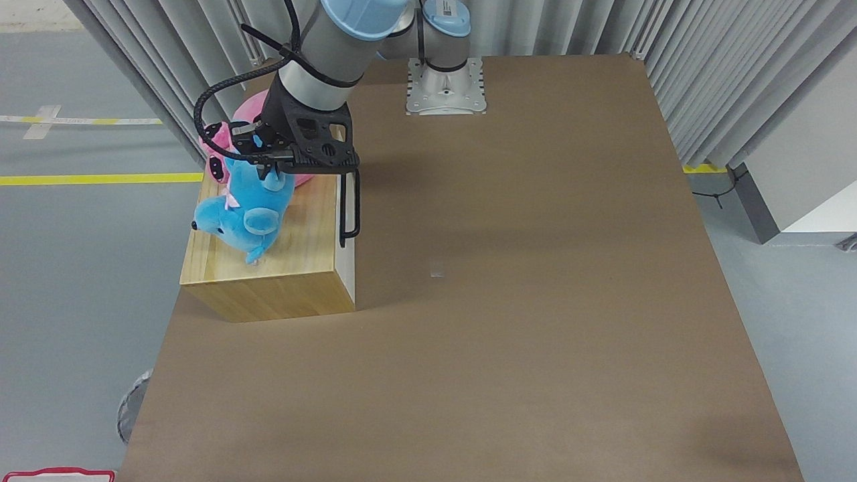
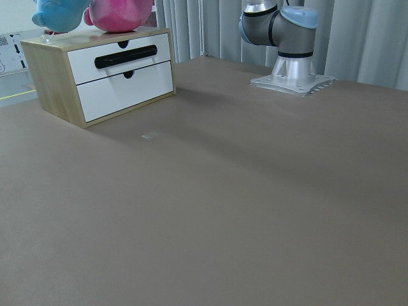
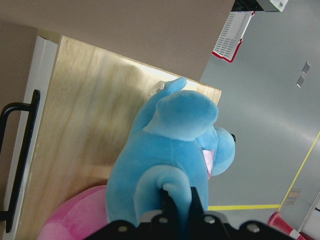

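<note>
My gripper is shut on the blue plush bear [image 1: 245, 217], which has a pink bow and is held by its rear end over the top of the wooden drawer cabinet [image 2: 60, 83]; whether it rests on the top is unclear. A pink plush toy [image 2: 121, 13] with black patches sits on the cabinet behind the bear, partly hidden by the gripper in the front view. The cabinet has two white drawers, with a black handle [image 2: 125, 56] on the upper one.
The cabinet stands at the left edge of the brown table, with grey floor beyond. The middle and right of the table are clear. Curtains hang behind the arm's base [image 1: 446, 96].
</note>
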